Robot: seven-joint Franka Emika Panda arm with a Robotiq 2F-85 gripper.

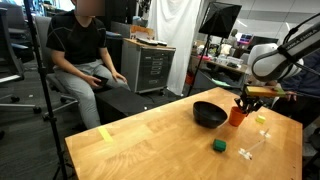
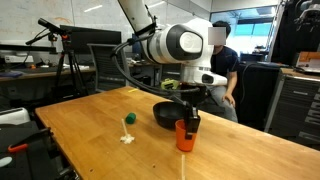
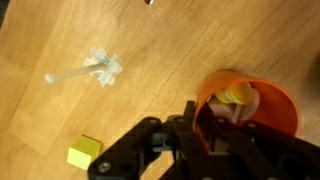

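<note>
An orange cup (image 1: pixel 237 116) stands upright on the wooden table, and it shows again as an orange cup (image 2: pixel 186 137) in exterior view 2. Looking down into it, the wrist view shows a yellow piece (image 3: pixel 238 93) and paler pieces inside the orange cup (image 3: pixel 283 105). My gripper points down at the cup's near rim, its fingertips close together there. The rim is between the fingers. Part of the cup is hidden behind the gripper.
A black bowl (image 1: pixel 210 113) is close beside the cup. The table also holds a green block (image 1: pixel 219 145), a yellow block (image 3: pixel 84 151) and a thin white stick with a clear base (image 3: pixel 100 66). Wide bare tabletop (image 1: pixel 150 145) lies to the front left of the bowl. A person (image 1: pixel 82 45) sits beside the table.
</note>
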